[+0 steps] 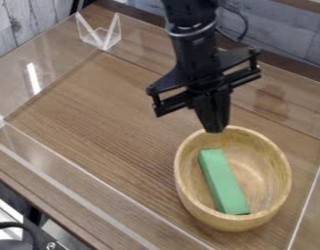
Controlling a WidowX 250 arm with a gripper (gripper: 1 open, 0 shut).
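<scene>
My gripper [202, 115] hangs dark over the upper rim of a tan bowl [273, 186], its two finger assemblies angled down. Whether anything is between the fingertips is hard to make out; nothing clearly shows there. A green block [222, 181] lies lengthwise inside the bowl, below the gripper and apart from it.
A wooden table [85, 127] fills the scene, with wide free room left of the bowl. A clear plastic stand [98, 31] stands at the back left. Dark cables run at the bottom left corner and behind the arm.
</scene>
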